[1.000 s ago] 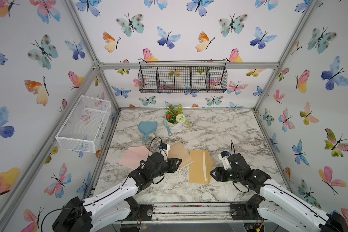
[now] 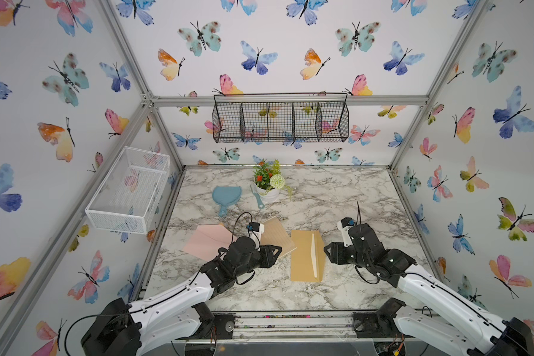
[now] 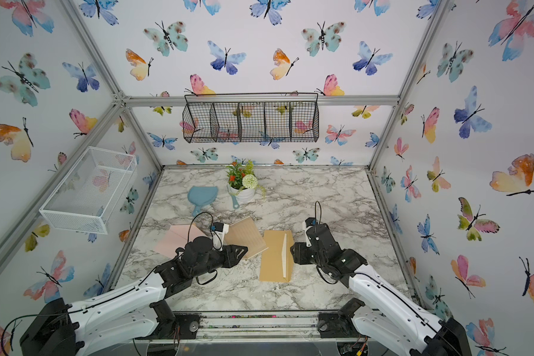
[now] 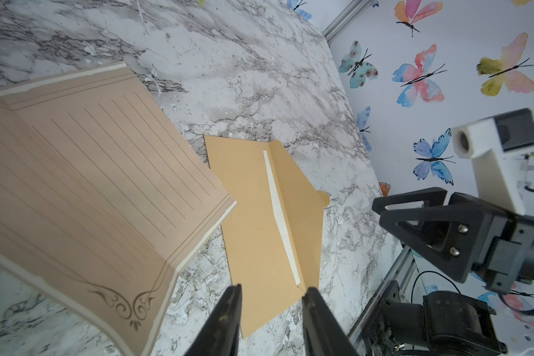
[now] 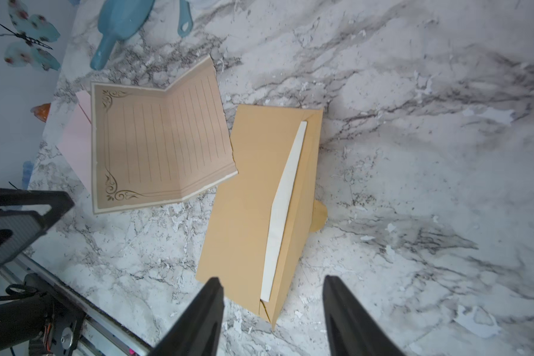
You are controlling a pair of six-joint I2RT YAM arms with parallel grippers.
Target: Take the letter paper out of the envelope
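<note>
The tan envelope (image 2: 302,261) lies on the marble table between my grippers, its flap (image 4: 305,213) lifted on the right side and a white strip (image 5: 281,207) along its fold. Out of the envelope, the lined letter paper (image 5: 160,142) rests to its left, creased and partly raised, one corner over the envelope's left edge. My left gripper is partly open above the table near the paper's front, with empty space between its fingers. Over by the envelope's right edge, my right gripper also stands open and holds nothing.
A pink envelope (image 2: 204,240) lies at the left, partly behind the left arm. The blue dustpan (image 2: 226,194), a small blue brush (image 2: 257,198) and the flower pot (image 2: 269,192) stand farther back. The table's right rear is clear.
My right gripper has moved toward the back of the table. The left one has shifted slightly right over the last second. Paper and envelope stay in place.
</note>
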